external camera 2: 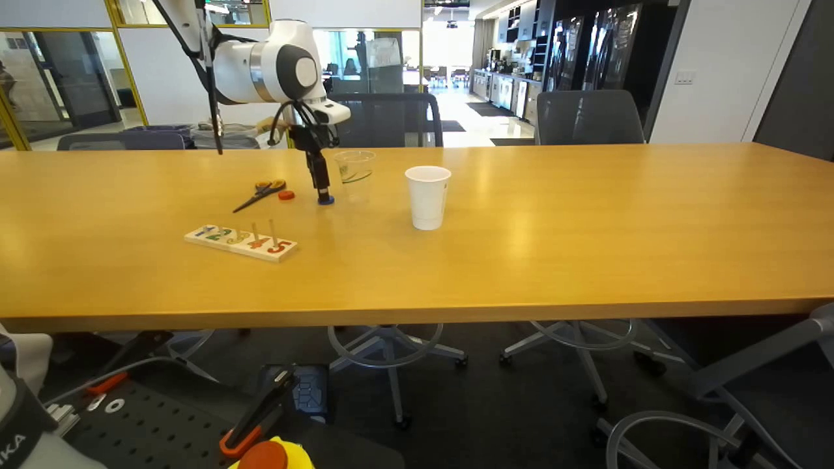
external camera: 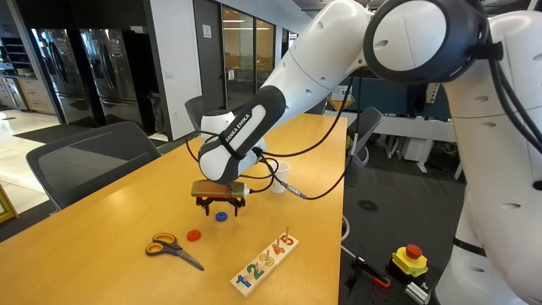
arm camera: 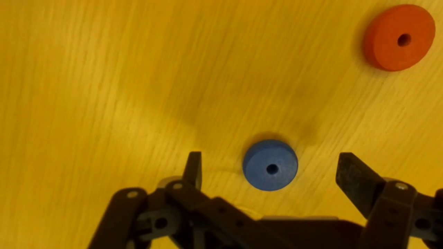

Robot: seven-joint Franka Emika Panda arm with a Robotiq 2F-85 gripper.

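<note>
A blue disc point(arm camera: 270, 166) with a small centre hole lies flat on the table. My gripper is open above it, one finger point(arm camera: 193, 172) on each side and bare table between disc and fingers in the wrist view. From the first exterior view, my gripper point(external camera: 222, 212) hangs low over the blue disc point(external camera: 221, 216). An orange-red disc point(external camera: 193, 235) rests nearby, at the upper right of the wrist view. The wooden board point(external camera: 264, 264), painted with numbers 1 to 5 and set with thin upright pegs, carries no discs.
Scissors point(external camera: 172, 249) with orange-and-grey handles lie beside the orange-red disc. A white cup point(external camera 2: 427, 199) stands upright, and a clear cup point(external camera 2: 356, 176) is close to my gripper in the second exterior view. The table's right side in that view is clear.
</note>
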